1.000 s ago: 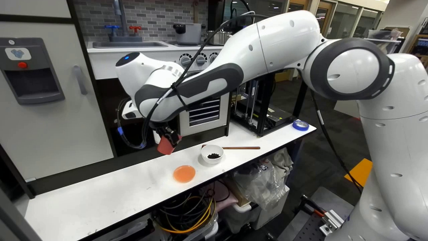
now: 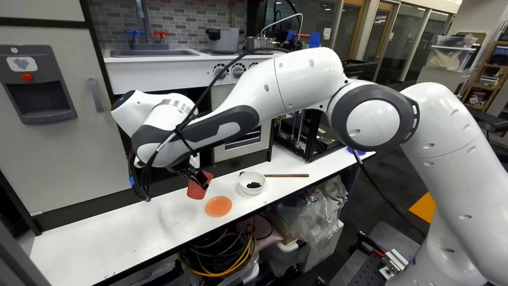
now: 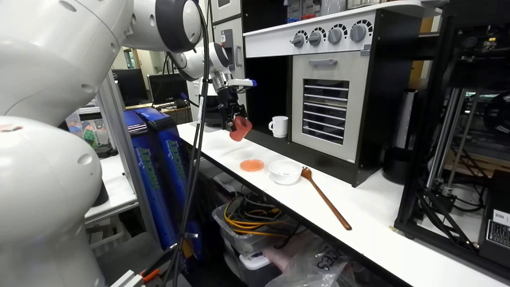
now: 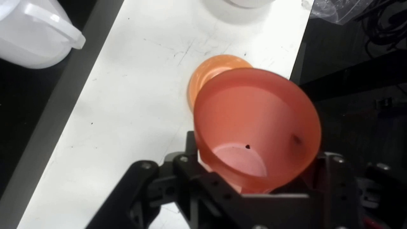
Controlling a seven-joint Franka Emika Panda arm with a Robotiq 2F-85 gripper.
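Observation:
My gripper is shut on a red cup (image 4: 259, 110), one finger on either side of it. The cup is tilted and hangs above the white counter, as exterior view 2 shows (image 3: 240, 128). Looking into it from the wrist, I see a nearly empty inside with a small dark speck on the bottom. An orange lid-like disc (image 2: 219, 206) lies flat on the counter, partly hidden behind the cup in the wrist view. Close to the disc stands a white bowl (image 2: 246, 179) with small black bits in it.
A brown wooden spoon (image 3: 330, 201) lies beside the bowl. At the toy oven's foot stands a white mug (image 3: 280, 127). The counter (image 2: 109, 238) is bare to the left in exterior view 1; its front edge drops toward bins of cables.
The arm has come lower and shifted left in exterior view 1, carrying the cup down closer to the counter. The disc, bowl and spoon stayed in place.

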